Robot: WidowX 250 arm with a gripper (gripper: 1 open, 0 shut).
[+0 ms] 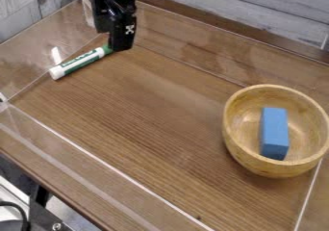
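Note:
My black gripper (113, 21) hangs at the upper left of the camera view, just above and behind a white-and-green tube (77, 64) lying at an angle on the wooden table (154, 139); the gripper hides part of the area round the tube's far end. Its fingers look apart, with nothing seen held. A wooden bowl (244, 129) on the right holds a blue block (274, 132).
The middle and front of the table are bare wood. The table's edges run along the left and the back, with a pale wall at the top left.

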